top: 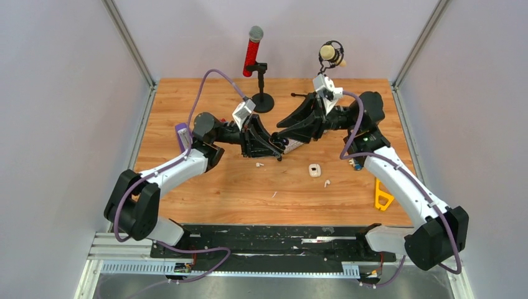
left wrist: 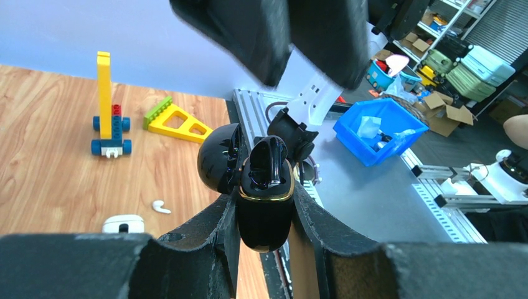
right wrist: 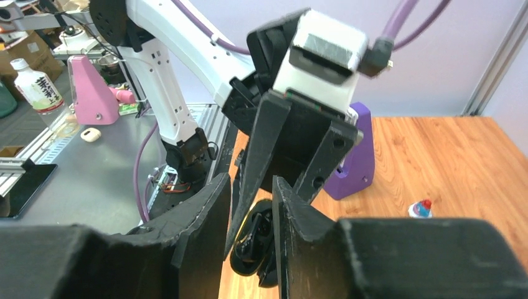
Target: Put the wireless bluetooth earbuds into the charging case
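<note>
A glossy black charging case with a gold rim (left wrist: 266,240) is clamped upright between the fingers of my left gripper (top: 280,153). Its rounded lid (left wrist: 218,159) stands open to one side. A shiny black bud-like shape (left wrist: 268,161) rises from the case's opening; how deep it sits cannot be told. Above the case, my right gripper (top: 279,130) has its fingers (left wrist: 252,43) parted, and nothing shows between them in the left wrist view. Seen from the right wrist, the case's open inside (right wrist: 252,243) appears beyond the gap between the right fingers, partly hidden by them.
A white case (top: 315,170) and a white earbud (top: 327,183) lie on the table, with another small white bud (top: 259,164) below the left gripper. A microphone stand (top: 263,103) is at the back. The front of the table is mostly clear.
</note>
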